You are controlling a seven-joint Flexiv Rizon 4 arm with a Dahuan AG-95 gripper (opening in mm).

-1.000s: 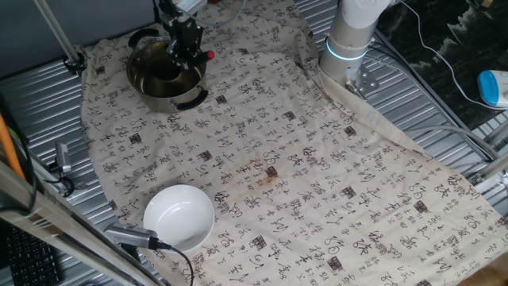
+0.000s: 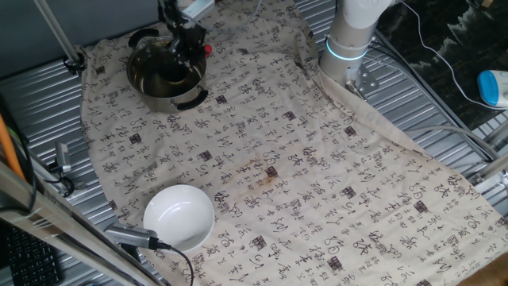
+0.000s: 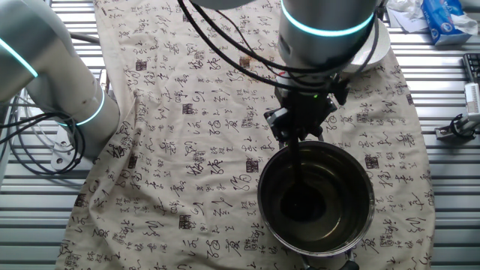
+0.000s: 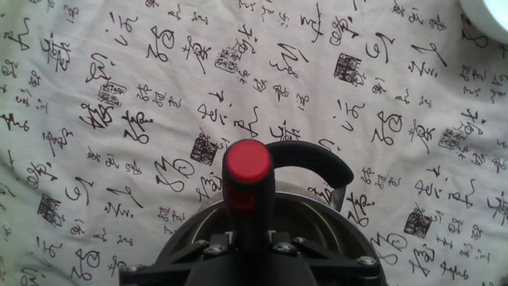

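A dark ladle (image 3: 301,206) dips into a steel pot (image 3: 366,176), its bowl low inside near the pot's floor. My gripper is shut on the ladle's black handle, whose red end (image 4: 248,161) points toward the wrist camera. In exterior view 1 the gripper (image 2: 187,49) hangs over the rim of the pot (image 2: 163,104) on the arm's side, and the red handle end (image 2: 208,49) sticks out past it. Parts of the fingers are hidden behind the handle and arm.
A white bowl (image 2: 179,218) stands at the near left of the patterned cloth (image 2: 317,167), well apart from the pot. A camera with a cable (image 2: 132,236) reaches in beside the bowl. The cloth's middle and right are clear.
My gripper and the ladle have shifted slightly, with the red handle end a little higher and further left in exterior view 1. Pot and bowl have stayed put.
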